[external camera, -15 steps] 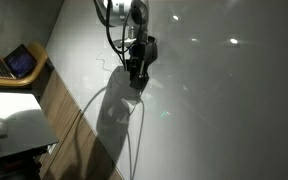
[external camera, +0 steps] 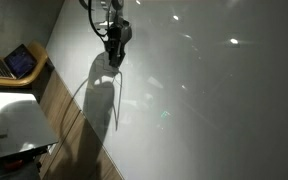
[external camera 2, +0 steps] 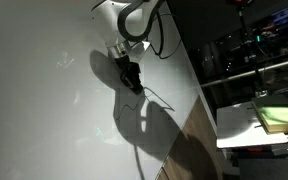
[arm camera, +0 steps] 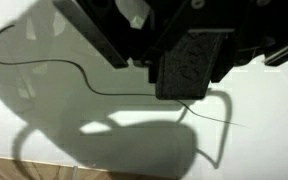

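A dark block (arm camera: 189,68) with a textured face, perhaps an eraser, is between the fingers of my gripper (external camera: 115,60), which is shut on it. In exterior view 2 the gripper (external camera 2: 134,82) points down at the glossy white surface (external camera 2: 44,90), at or close above it; contact cannot be told. A thin dark wavy line (arm camera: 84,82) runs across that surface, passing by the block in the wrist view. It looks like a drawn mark. Part of the line is hidden behind the block and gripper.
A wooden strip (external camera: 59,105) borders the white surface. Beyond it are a laptop (external camera: 20,62) on a brown chair and a white table (external camera: 24,122). The arm casts a broad shadow. Most of the surface is bare, with bright reflections.
In exterior view 1 my gripper has moved left and somewhat upward in the picture, with its shadow following. The laptop and table have stayed put.
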